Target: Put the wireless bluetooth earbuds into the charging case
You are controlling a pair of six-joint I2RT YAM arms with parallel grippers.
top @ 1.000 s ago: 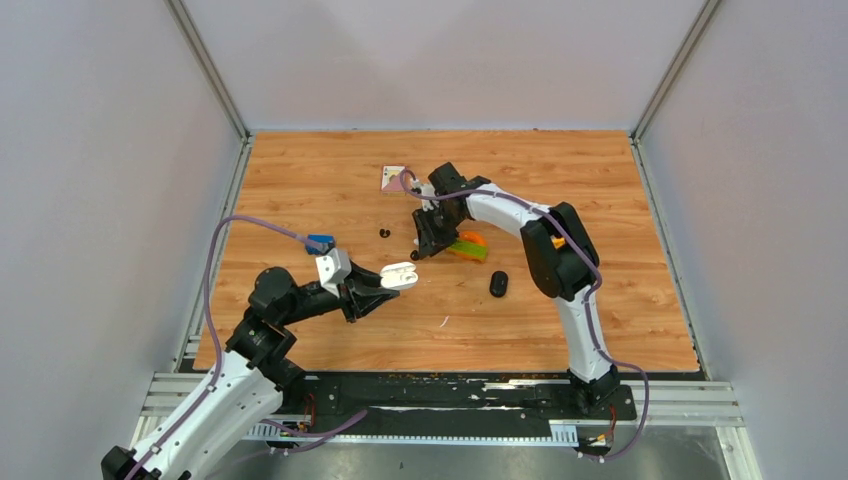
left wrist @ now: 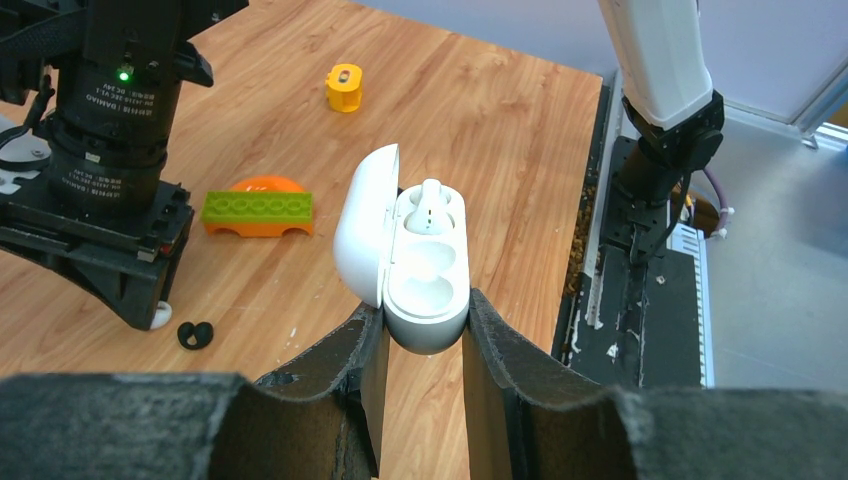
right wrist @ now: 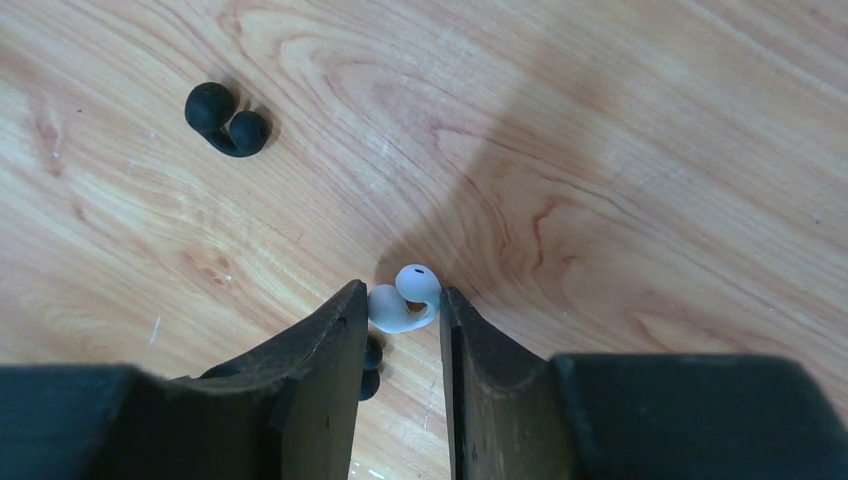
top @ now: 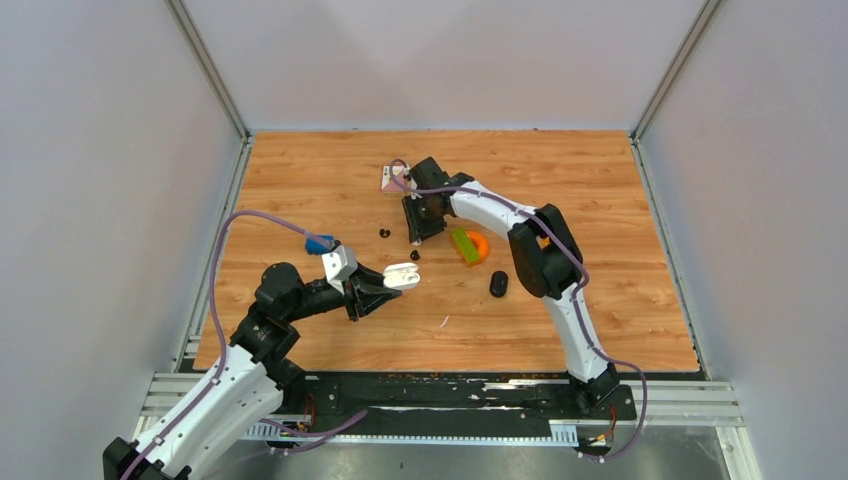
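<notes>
An open white charging case (left wrist: 425, 270) with one white earbud (left wrist: 430, 212) seated in it is held by my left gripper, shut on it. In the right wrist view, my right gripper is low over the table, its fingertips either side of a single white clip-on earbud. A black clip-on earbud lies beyond it, and another (right wrist: 370, 370) is partly hidden by the right fingers.
A green block on an orange piece (top: 478, 245), a black oval object (top: 498, 284), a blue object (top: 317, 245) and a pink-white card (top: 390, 182) are on the table. The front right of the table (top: 630, 330) is clear.
Over the last second my right arm has shifted left in the top view, uncovering more of the green and orange piece. The left arm with the case has barely moved.
</notes>
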